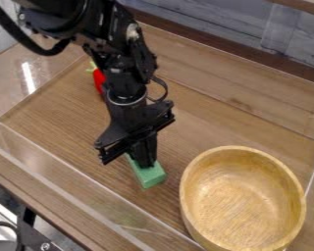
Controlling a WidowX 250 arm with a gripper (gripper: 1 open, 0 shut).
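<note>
The black gripper [144, 155] points down at a green block [149, 175] lying on the wooden table. Its fingertips are over the block's middle and look closed together, and the block extends out below them toward the viewer.
A large tan bowl [242, 204] sits at the right front. A red object [99, 82] lies behind the arm at the back left. The table [55, 127] is clear to the left and back right, with a clear rim along its front left.
</note>
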